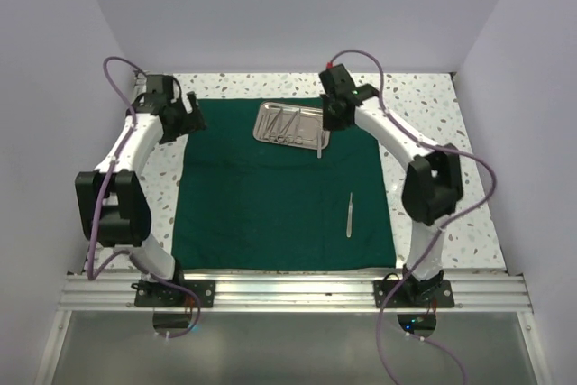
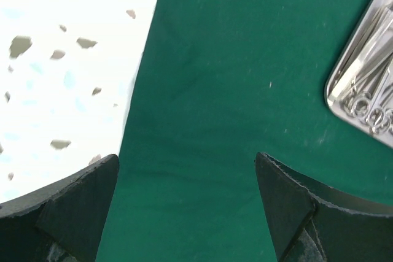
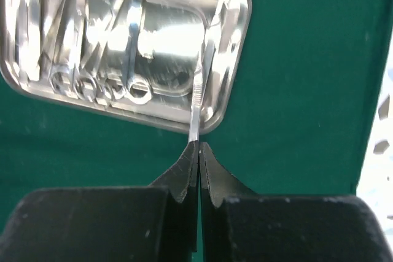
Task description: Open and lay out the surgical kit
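Note:
My right gripper is shut and empty above a thin silver instrument, scalpel-like (image 3: pixel 196 99), at the lower right corner of the metal tray (image 3: pixel 229 87). Part of that instrument lies behind the fingers in the wrist view; its lower end shows past the tray edge in the top view. Inside the tray, ring-handled instruments (image 3: pixel 139 89) and slim ones lie side by side. A single slim instrument (image 1: pixel 350 215) rests on the green cloth (image 1: pixel 261 205) at lower right. My left gripper (image 1: pixel 193 112) stands open and empty above the cloth's upper left edge.
Broad bare cloth stretches below the tray and to the left of the lone instrument. Speckled white table (image 1: pixel 433 123) borders the cloth at the back and both sides. Purple cables (image 1: pixel 487 178) loop off both arms.

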